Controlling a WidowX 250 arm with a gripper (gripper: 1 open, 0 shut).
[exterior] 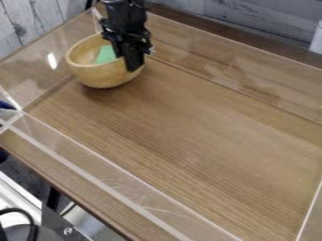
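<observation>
A tan wooden bowl (pixel 101 73) sits at the upper left of the wooden table, with a green object (pixel 105 55) inside it. My black gripper (pixel 126 55) is over the bowl's right side, shut, partly covering the green object. What exactly is between its fingers is too small to tell.
The table (pixel 189 151) is bare across its middle, front and right. A pale wall runs along the back, and a small white object (pixel 317 33) is at the right edge. A dark cable (pixel 19 226) lies at the lower left.
</observation>
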